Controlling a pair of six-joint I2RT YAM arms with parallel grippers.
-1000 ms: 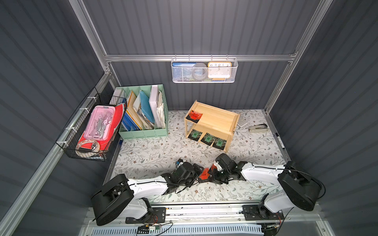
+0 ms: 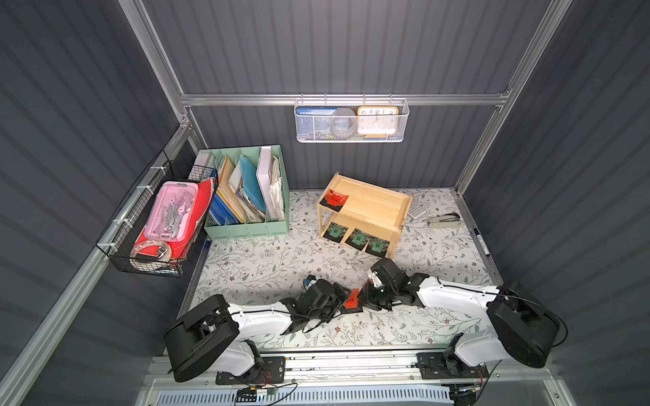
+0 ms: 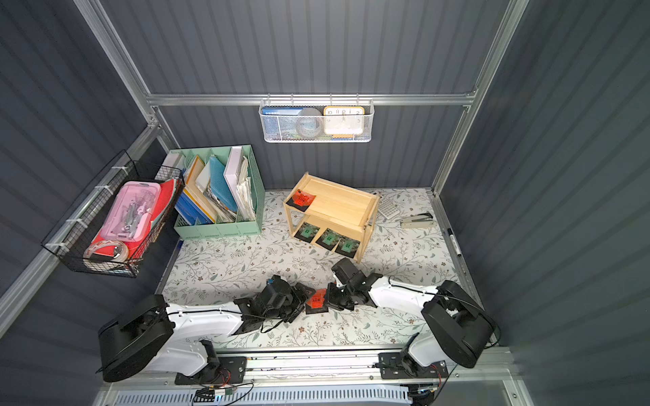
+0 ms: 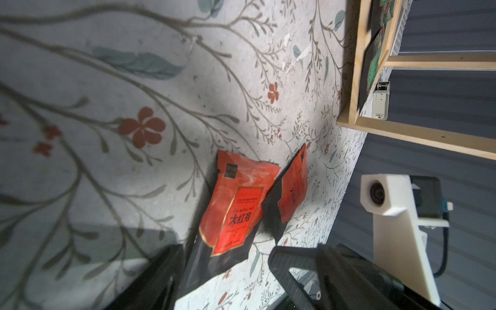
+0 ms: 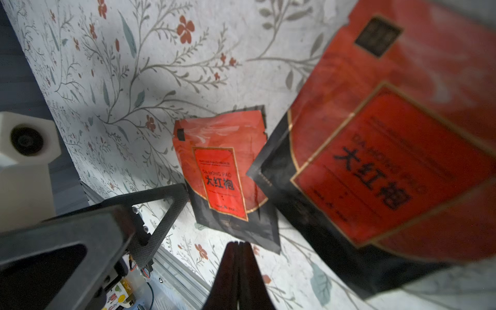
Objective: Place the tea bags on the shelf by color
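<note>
Two red-and-black tea bags are near the front middle of the table. One lies flat; its red face (image 4: 237, 206) shows in the left wrist view. My left gripper stands part open with fingers on both sides of its dark end, not closed on it. Overlapping its edge is the second red bag (image 5: 392, 155), large and close in the right wrist view, its far side cut off. My right gripper is shut beside both bags, nothing showing between its fingers. The wooden shelf (image 2: 372, 203) bears one red bag (image 2: 334, 199) above and three green bags (image 2: 356, 239) below.
A green file holder (image 2: 247, 230) stands at the back left, with a black wire basket (image 2: 149, 264) on the left wall. A stapler (image 2: 443, 220) lies right of the shelf. Patterned tabletop lies clear between arms and shelf.
My right gripper has shifted slightly toward the back over the last second. The left gripper has barely moved, its arm edging right. The shelf and its bags are unchanged.
</note>
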